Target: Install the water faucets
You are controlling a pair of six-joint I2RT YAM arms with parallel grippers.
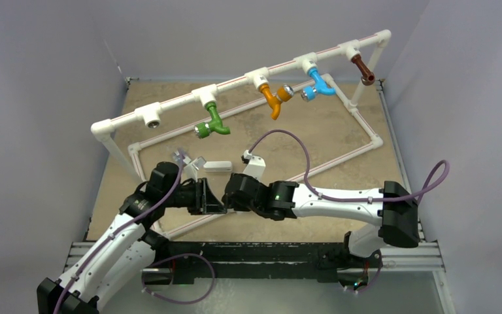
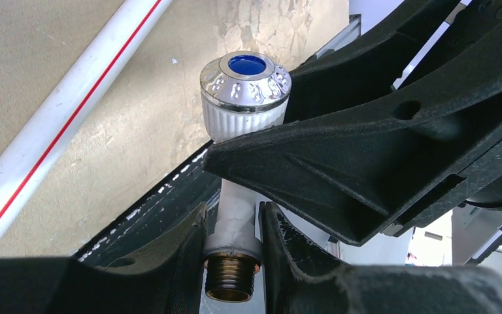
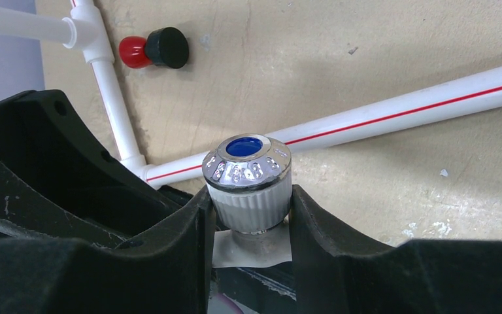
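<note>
The white faucet [image 2: 236, 212], with chrome-and-blue knob and brass thread, hangs between my two grippers. In the left wrist view my left gripper is shut on its body just above the thread. My right gripper is shut on the ribbed knob end, seen in the right wrist view. From the top the faucet is mostly hidden where the grippers meet. On the white pipe rack [image 1: 183, 99], green [image 1: 213, 123], orange [image 1: 273, 99], blue [image 1: 319, 85] and brown [image 1: 363, 69] faucets sit in their tees. The leftmost tee [image 1: 151, 118] has an empty socket.
A white block [image 1: 218, 166] lies on the board ahead of the grippers. A red and black piece [image 3: 167, 48] stands near the base frame's corner. The frame's front pipe [image 3: 405, 112] runs close by the grippers. Mid-board is clear.
</note>
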